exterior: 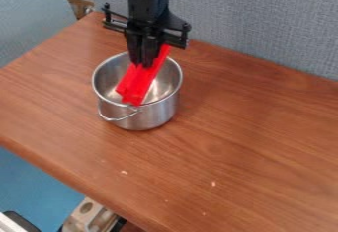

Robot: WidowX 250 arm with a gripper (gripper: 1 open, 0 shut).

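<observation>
A black gripper [150, 44] hangs from the top of the camera view over a steel pot [156, 115] with a wire handle. It is shut on a long red block [141, 80], which slants down into the pot's opening, its lower end near the front inside. Whether that end touches the pot cannot be told.
The wooden table [238, 157] is clear to the right and in front of the pot. Grey padded walls stand behind and at the left. A blue area and some hardware lie past the table's front left edge.
</observation>
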